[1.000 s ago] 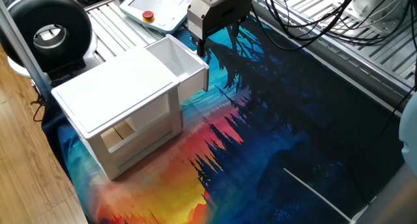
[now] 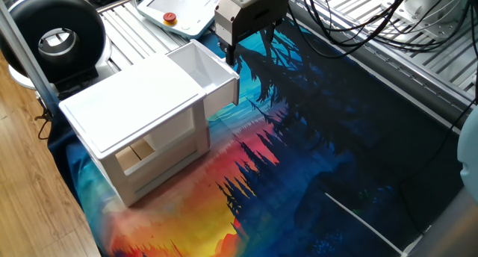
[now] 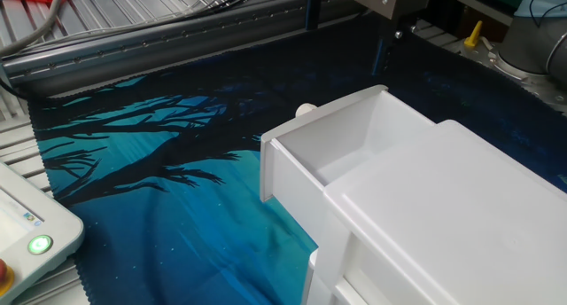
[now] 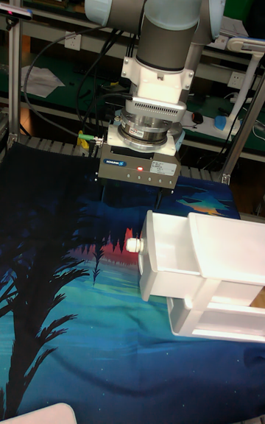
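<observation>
A white cabinet point(image 2: 138, 104) stands on the patterned cloth with its upper drawer point(image 2: 205, 74) pulled out. The visible inside of that drawer point(image 3: 345, 145) looks empty. On its front panel is a round white knob point(image 4: 134, 245), partly hidden behind the panel's top edge in exterior view 2. My gripper point(image 3: 348, 48) hangs on the knob side of the drawer, its two dark fingers pointing down and wide apart. No object shows between them. In exterior view 3 the gripper point(image 4: 131, 198) appears beyond the knob, with a clear gap between the two.
The control pendant with a red button point(image 2: 170, 18) lies beside the cloth at the back. A black round object point(image 2: 54, 36) stands left of the cabinet. The patterned cloth point(image 2: 328, 137) is bare to the right, with a thin pale strip near its front.
</observation>
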